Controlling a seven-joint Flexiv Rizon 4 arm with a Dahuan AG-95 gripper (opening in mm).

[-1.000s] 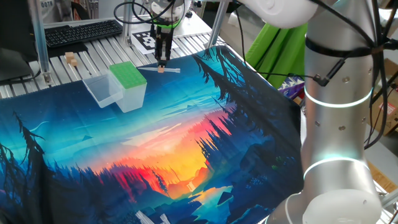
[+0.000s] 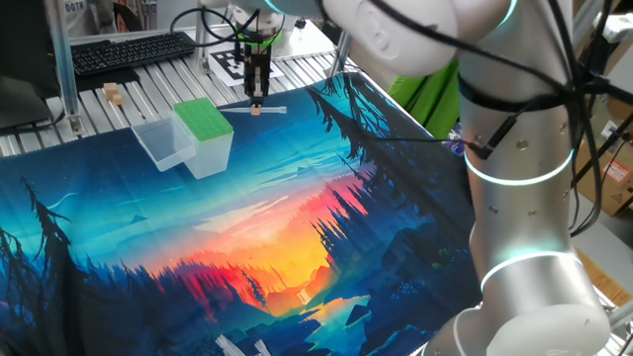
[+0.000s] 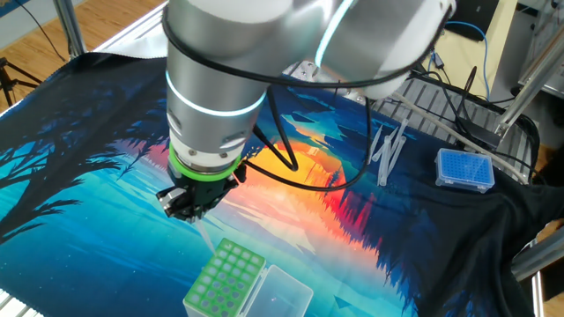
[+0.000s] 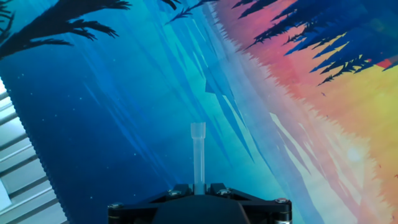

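Note:
My gripper (image 2: pixel 257 105) is shut on a slim, clear plastic tube (image 2: pixel 274 110), which lies roughly level across the fingertips in exterior view 1. In the wrist view, the tube's wider end (image 4: pixel 198 130) points away from the gripper, its near part hidden between the fingers. Exterior view 2 has the tube (image 3: pixel 206 236) slanting down from the gripper (image 3: pixel 196 213) toward a box with a green gridded rack (image 3: pixel 227 273). In exterior view 1 that green-topped box (image 2: pixel 205 148) stands left of the gripper, its clear lid (image 2: pixel 163 145) swung open.
Several similar clear tubes (image 3: pixel 388 154) lie on the printed cloth (image 3: pixel 132 255), near a blue-topped box (image 3: pixel 464 169). Small wooden blocks (image 2: pixel 114 94) and a keyboard (image 2: pixel 134 52) sit beyond the cloth. Much of the cloth's middle is clear.
The arm's upper links have shifted left and lower in exterior view 1. The gripper's fingertips and the tube stay almost in the same place.

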